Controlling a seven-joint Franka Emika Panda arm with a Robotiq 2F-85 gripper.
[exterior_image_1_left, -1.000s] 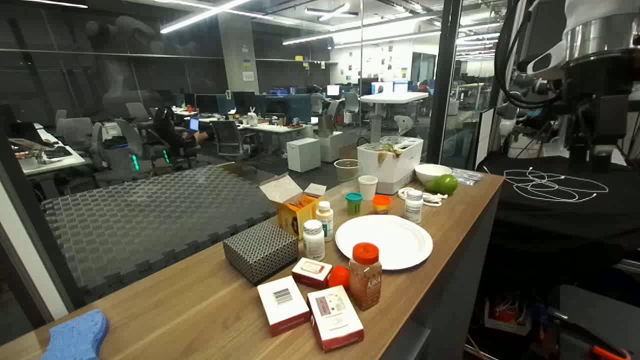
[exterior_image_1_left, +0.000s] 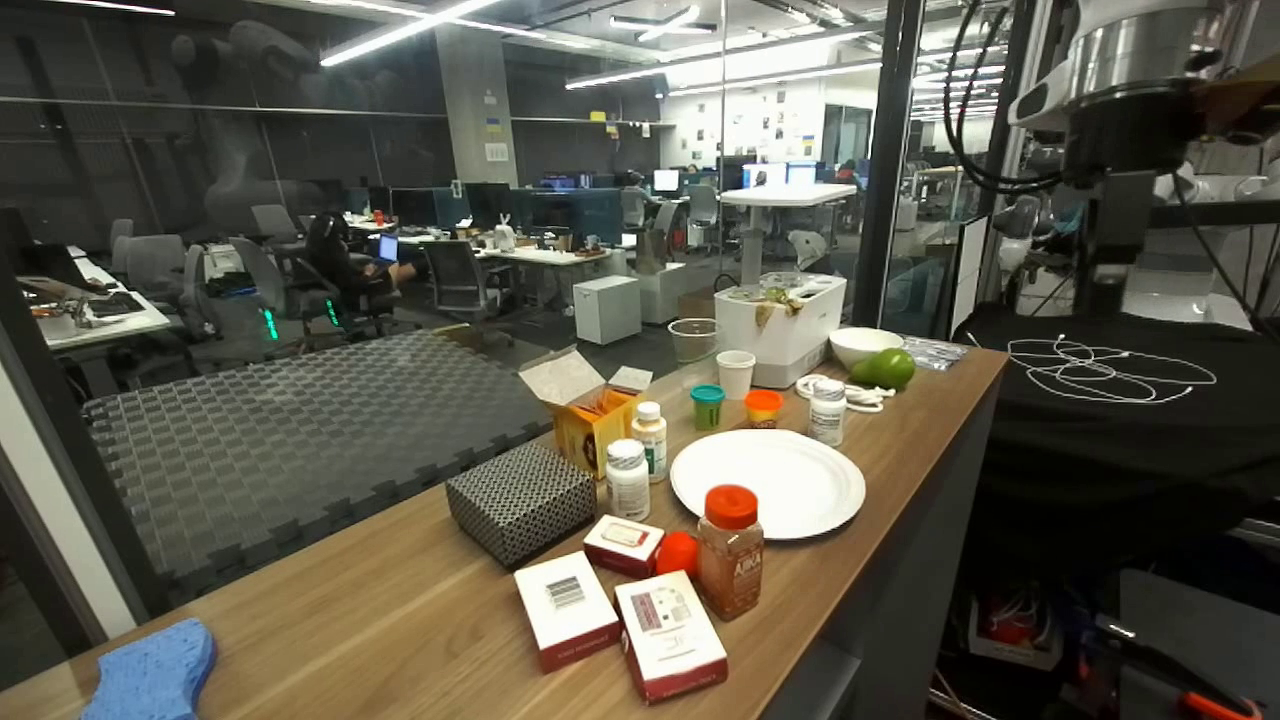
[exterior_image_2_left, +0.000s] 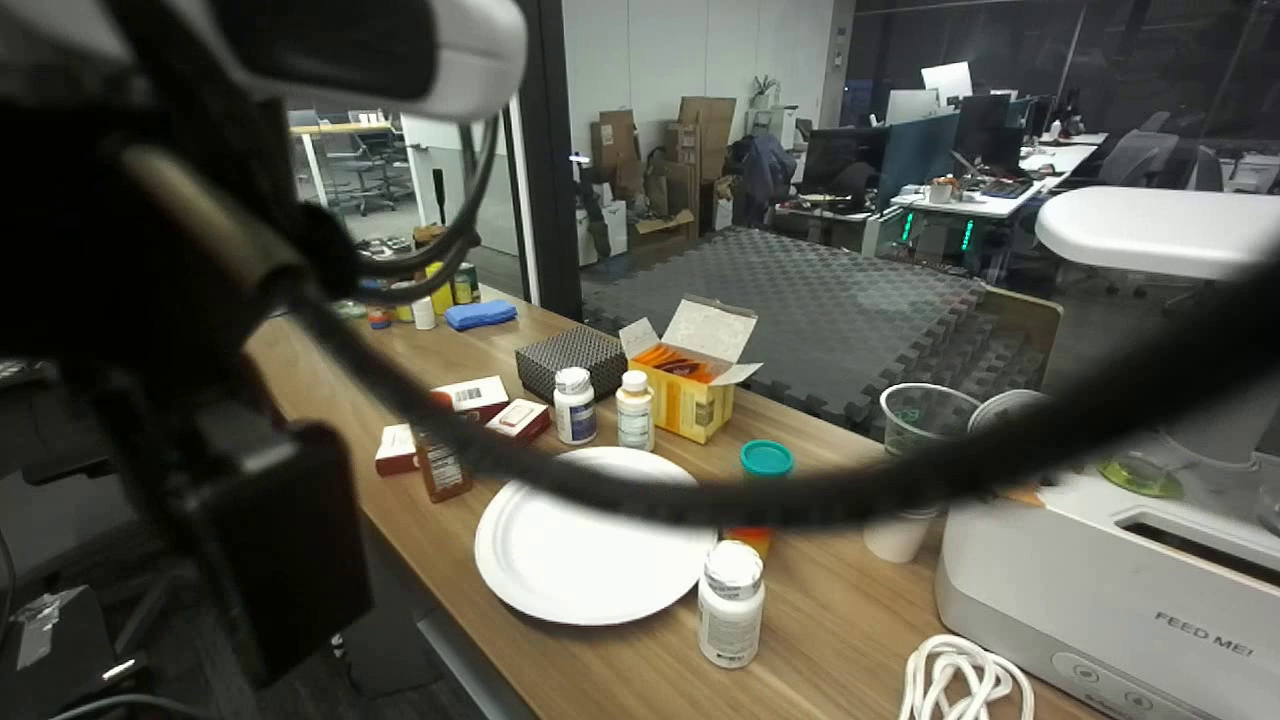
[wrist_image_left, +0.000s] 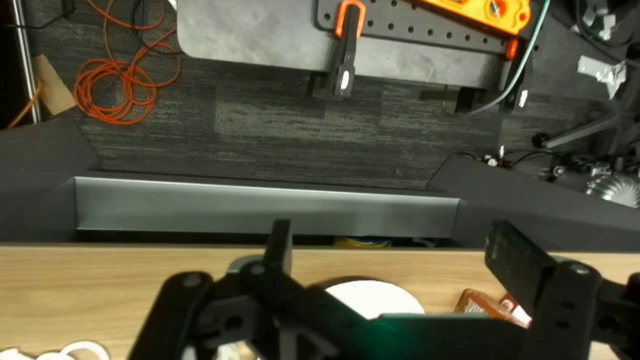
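Note:
In the wrist view my gripper is open, its fingers wide apart with nothing between them. It hangs above the front edge of the wooden counter (wrist_image_left: 150, 270), clear of everything on it. A white plate (exterior_image_1_left: 774, 486) lies empty on the counter. Beside it stands a spice jar with a red lid (exterior_image_1_left: 731, 558), close to several red-and-white boxes (exterior_image_1_left: 674, 634) and a red ball (exterior_image_1_left: 677, 554). White pill bottles (exterior_image_1_left: 627, 480) stand behind the plate, near an open yellow box (exterior_image_1_left: 596, 432) and a patterned dark box (exterior_image_1_left: 521, 504). One more white bottle (exterior_image_2_left: 731, 606) stands by the plate's other side.
Toward the counter's far end are a teal-lidded tub (exterior_image_1_left: 708, 408), a paper cup (exterior_image_1_left: 735, 373), a white appliance (exterior_image_1_left: 786, 330), a coiled white cable (exterior_image_2_left: 960, 678) and a bowl (exterior_image_1_left: 866, 346) with green fruit (exterior_image_1_left: 889, 368) beside it. A blue sponge (exterior_image_1_left: 150, 668) lies at the near end, with bare wood around it.
In exterior view 1 the arm and gripper have shifted left, closer to the counter. The objects on the counter have not moved.

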